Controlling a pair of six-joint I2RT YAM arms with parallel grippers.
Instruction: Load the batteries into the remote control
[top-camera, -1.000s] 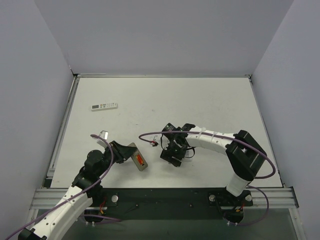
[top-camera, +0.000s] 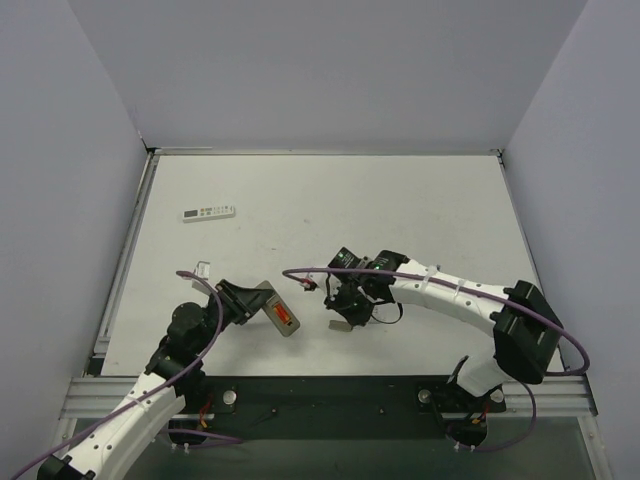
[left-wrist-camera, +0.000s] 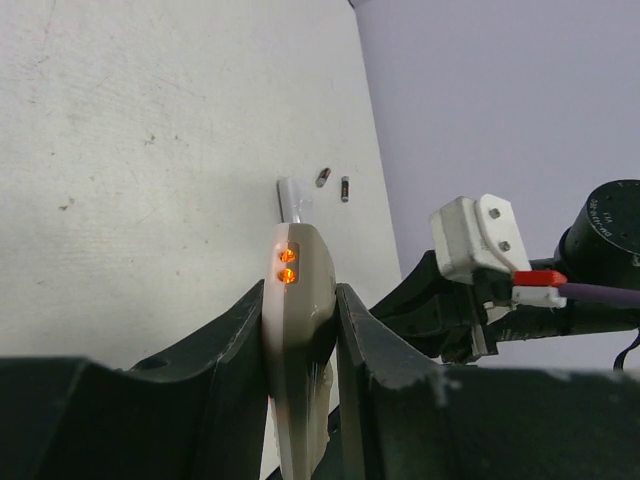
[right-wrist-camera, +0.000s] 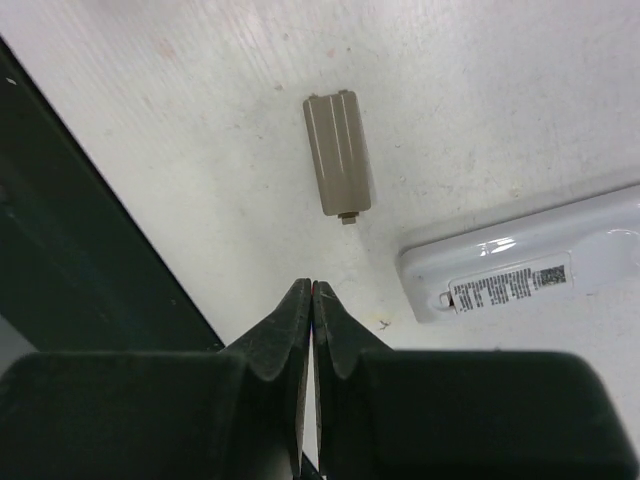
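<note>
My left gripper (top-camera: 258, 302) is shut on the remote control (top-camera: 272, 296), which it holds tilted; its open back shows something orange-red inside. In the left wrist view the remote's end (left-wrist-camera: 301, 238), with two orange spots, stands up between the fingers. The grey-brown battery cover (right-wrist-camera: 338, 155) lies flat on the table, ahead of and apart from my right gripper. That gripper is shut, its fingertips touching, with nothing between them. Two small batteries, one (left-wrist-camera: 323, 177) beside the other (left-wrist-camera: 345, 188), lie far off in the left wrist view.
A white case with a barcode label (right-wrist-camera: 510, 285) lies right of the cover. Another white remote (top-camera: 209, 213) rests at the back left. The table's front edge, with a dark strip (right-wrist-camera: 80, 220), is close to the cover. The back middle is free.
My right gripper was open around the cover's near end; now it is shut and has drawn up and away. Its fingers missed the battery cover as they closed, and came away with nothing between them. The cover stays on the table. The held remote has shifted slightly.
</note>
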